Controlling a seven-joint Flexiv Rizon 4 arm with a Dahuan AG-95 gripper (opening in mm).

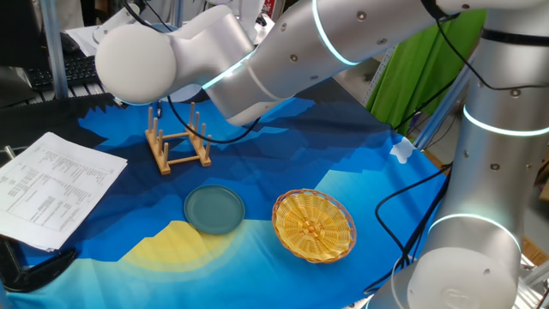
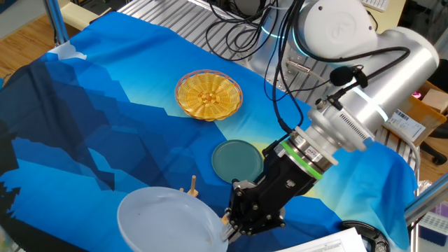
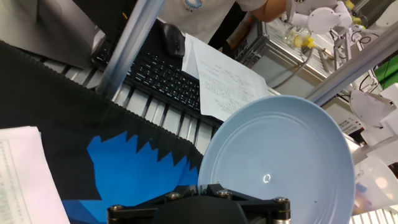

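A light blue plate (image 2: 164, 218) is held up by its rim, with my gripper (image 2: 229, 229) shut on it. In the wrist view the plate (image 3: 283, 158) fills the right side, its edge meeting the fingers of my gripper. A wooden peg rack (image 1: 163, 163) stands on the cloth; in exterior view 2 the plate hides most of it, leaving a peg (image 2: 193, 183) showing. The green plate (image 1: 214, 210) and the round wicker basket (image 1: 313, 225) lie flat and empty. My gripper is out of sight behind the arm in exterior view 1.
Printed sheets (image 1: 56, 189) lie on the left of the blue cloth in exterior view 1. A keyboard (image 3: 165, 78) and more paper (image 3: 227, 81) are beyond the table edge. Cables (image 1: 403, 227) hang near the arm's base. Bare cloth (image 2: 77, 126) spreads left of the basket in exterior view 2.
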